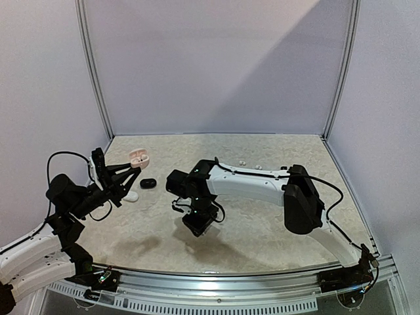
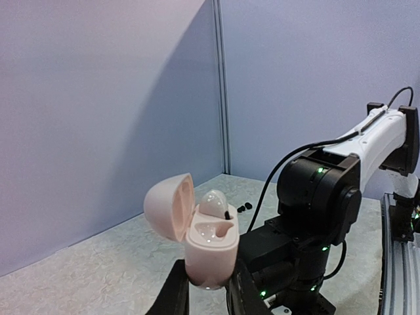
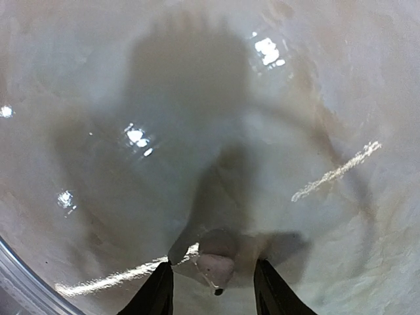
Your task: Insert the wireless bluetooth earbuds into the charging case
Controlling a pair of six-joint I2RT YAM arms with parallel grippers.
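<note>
The pale pink charging case point(image 2: 211, 252) has its lid point(image 2: 169, 209) raised. One earbud point(image 2: 214, 204) sits in its far slot, while the nearer slot is empty. My left gripper point(image 1: 134, 170) is shut on the case's lower part and holds it above the table at the left. Low over the front middle of the table, my right gripper is open. A loose earbud point(image 3: 215, 268) lies on the table in the gap between its fingertips, apart from both, its dark tip toward the camera's lower edge. In the top view the right arm hides this earbud.
A black oval case point(image 1: 148, 184) and a white rounded object point(image 1: 131, 196) lie beside the left gripper. Two small pieces lie behind the right arm. A metal rail point(image 1: 216, 283) bounds the front edge. The back table is clear.
</note>
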